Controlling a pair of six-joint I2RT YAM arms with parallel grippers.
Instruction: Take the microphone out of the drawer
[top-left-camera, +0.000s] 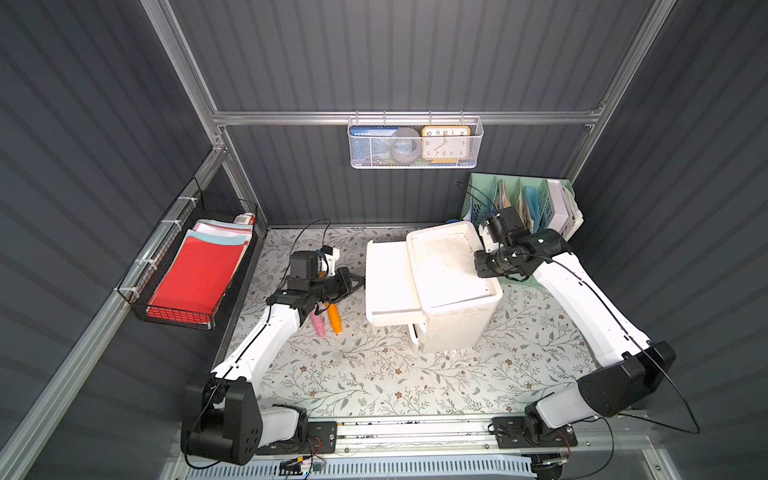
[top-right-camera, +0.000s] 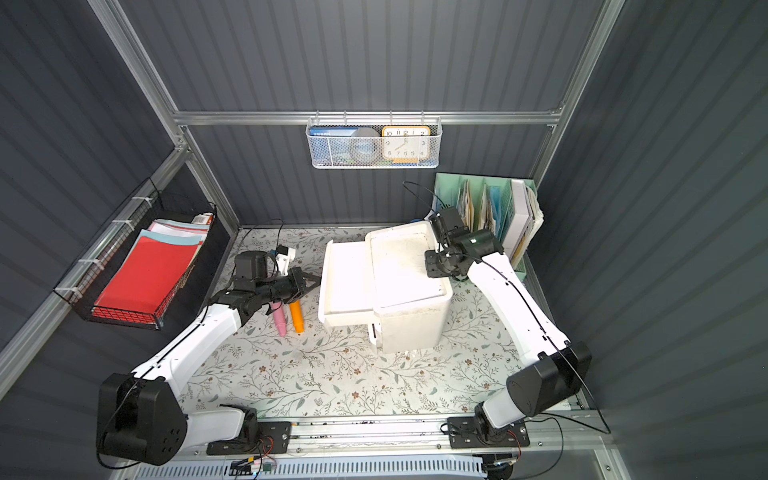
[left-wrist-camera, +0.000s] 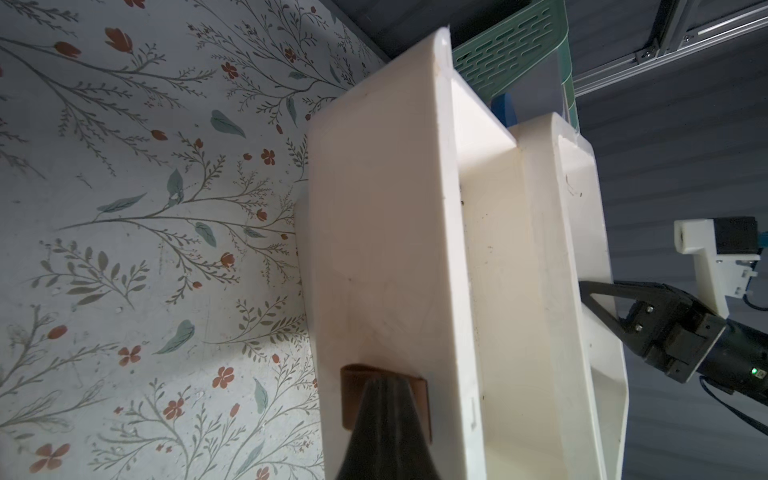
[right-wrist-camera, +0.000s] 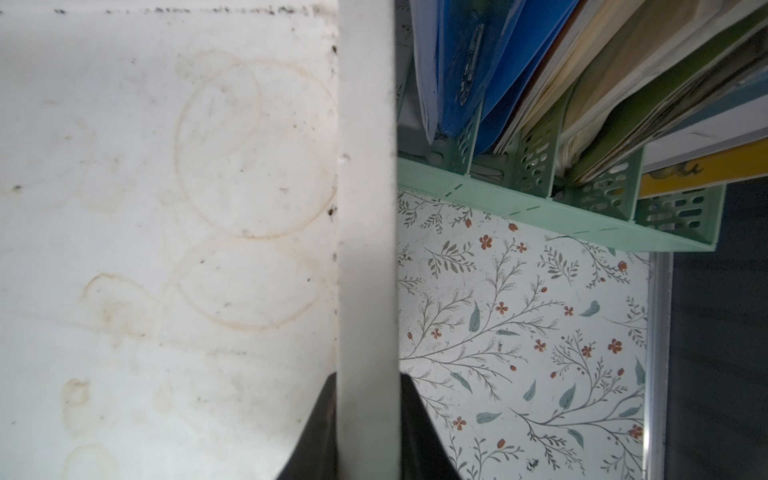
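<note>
A white drawer unit (top-left-camera: 456, 328) stands mid-table, its top drawer (top-left-camera: 388, 280) pulled out to the left; no microphone is visible. My left gripper (top-left-camera: 357, 281) is shut, its tips at the drawer's outer face. In the left wrist view they sit at a brown handle recess (left-wrist-camera: 356, 384), with nothing clearly between them. My right gripper is shut on the unit's top rim (right-wrist-camera: 368, 240) on the right side.
A green file rack (top-right-camera: 524, 240) stands behind at the right. Pink (top-left-camera: 318, 324) and orange (top-left-camera: 334, 320) objects lie left of the drawer. A black wire basket (top-left-camera: 168, 316) hangs on the left wall. The front table is clear.
</note>
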